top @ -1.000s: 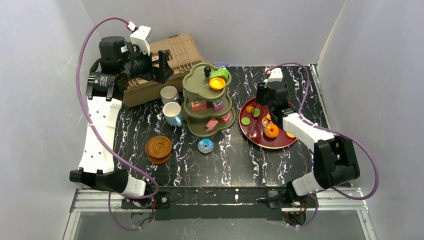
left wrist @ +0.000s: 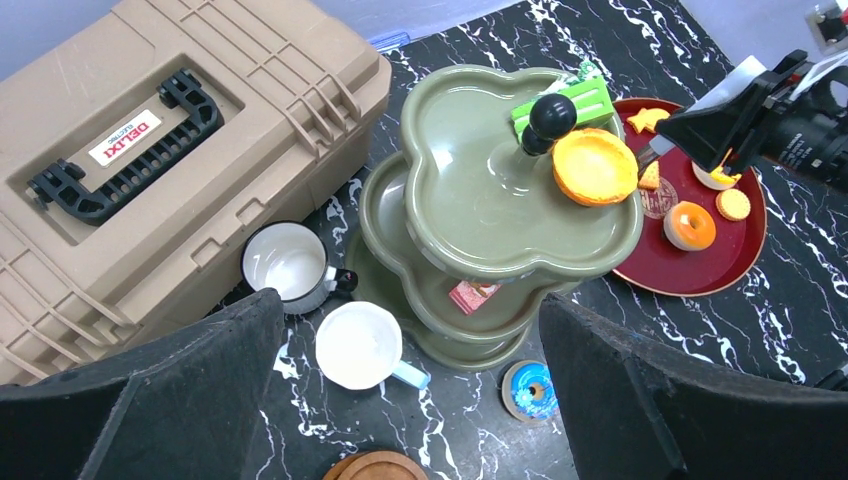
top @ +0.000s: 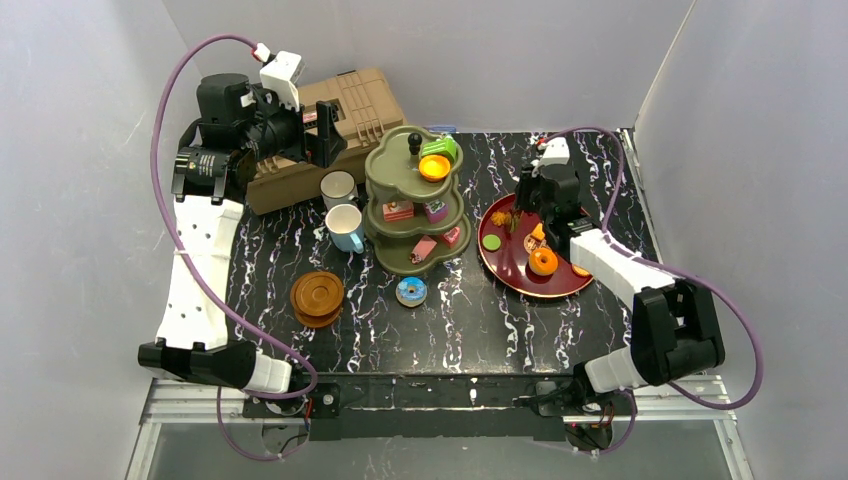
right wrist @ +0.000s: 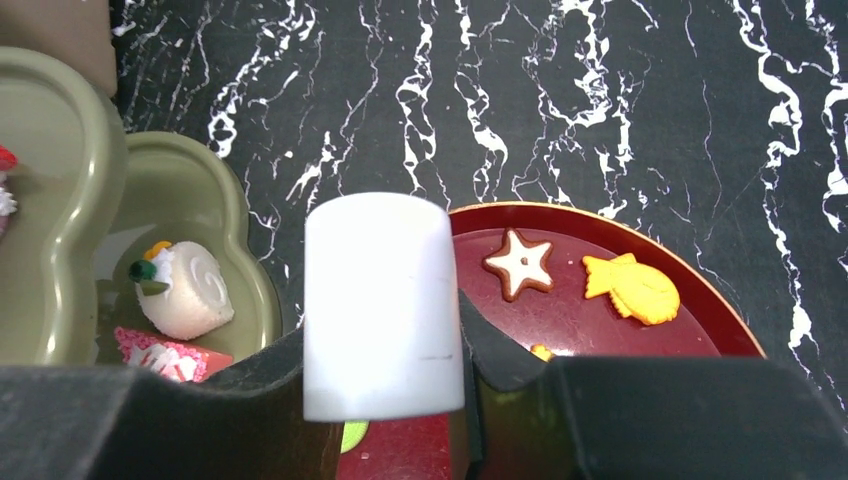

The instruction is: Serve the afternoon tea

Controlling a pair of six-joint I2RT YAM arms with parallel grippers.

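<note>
My right gripper [top: 522,200] is over the red round tray [top: 515,275], shut on a white-handled utensil, whose blade shows below it in the left wrist view. On the tray are a star cookie [right wrist: 518,262], fish cookie [right wrist: 630,288], orange donut [left wrist: 690,225] and other small treats. The green three-tier stand [left wrist: 470,210] holds a yellow tart [left wrist: 590,165], green piece [left wrist: 590,100] and cakes. My left gripper [top: 323,135] hangs open and empty over the beige case.
Two mugs [top: 345,228] stand left of the stand, brown coasters [top: 318,295] lie front left, a blue donut [top: 411,292] front centre. The front middle of the table is mostly free. The beige case [left wrist: 160,230] fills the back left.
My right gripper has shifted slightly over the tray, and the arm behind it has moved a little. The left arm is unchanged.
</note>
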